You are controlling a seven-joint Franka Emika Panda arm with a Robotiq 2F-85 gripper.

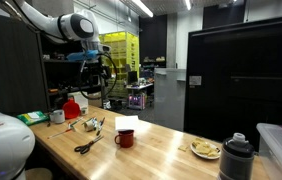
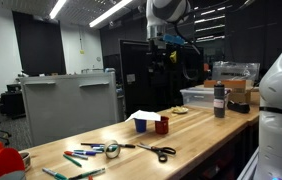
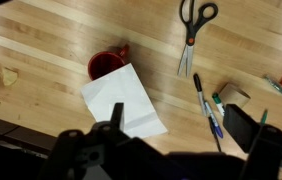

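Observation:
My gripper stands open high over the table, its two dark fingers far apart with nothing between them. A white sheet (image 3: 124, 103) lies below, left of the middle in the wrist view, beside a red mug (image 3: 106, 66) and partly against its rim. From the side, the sheet (image 2: 153, 115) rests over a blue cup (image 2: 140, 126), which it hides from above. Black-handled scissors (image 3: 190, 38) lie apart from the mug, and several pens and markers (image 3: 215, 120) are near the right finger in the wrist view.
A plate of yellow food (image 1: 205, 150) and a dark bottle (image 1: 237, 158) stand towards the far end of the table. A roll of tape (image 2: 112, 151) sits among the pens. Bare wood (image 1: 166, 148) lies between mug and plate.

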